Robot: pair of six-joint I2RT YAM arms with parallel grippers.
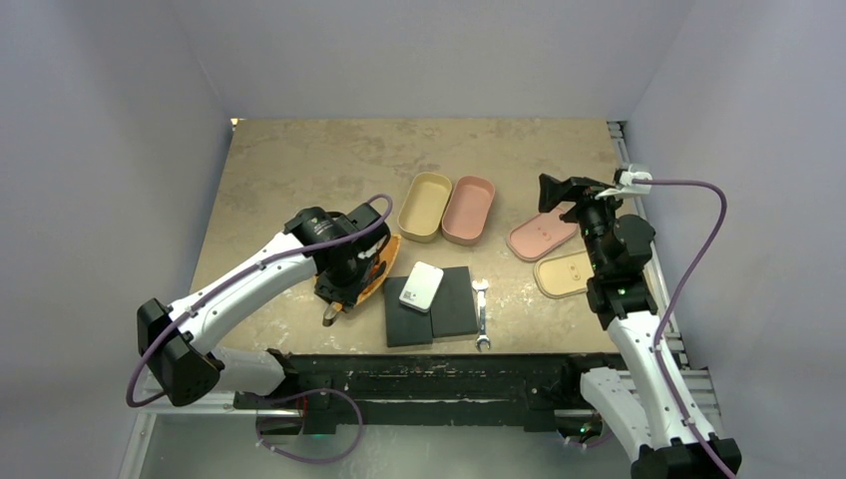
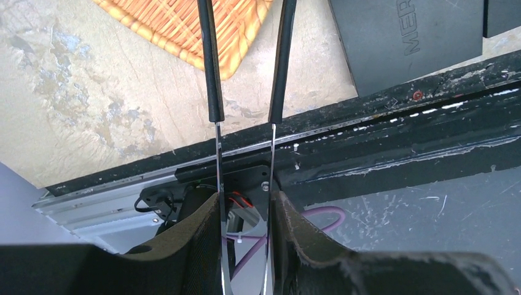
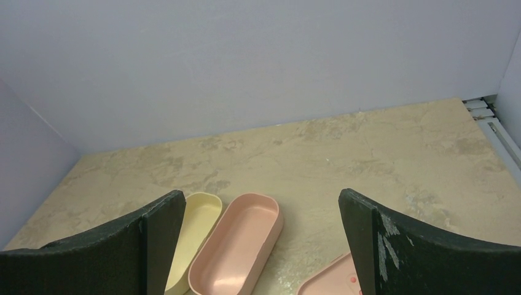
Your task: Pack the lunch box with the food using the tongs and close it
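Between the fingers of my left gripper run the two metal arms of a pair of tongs, and its fingers press on them. The tongs' black ends are apart, with nothing visible between them over the edge of a woven orange basket. From above, my left arm covers most of that basket, so what it holds is largely hidden. A yellow box and a pink box stand side by side, both empty. My right gripper is open and empty, raised near the pink lid and yellow lid.
Two dark flat pads lie near the front edge, with a white phone-like object on top. A wrench is just right of them. The back of the table is clear.
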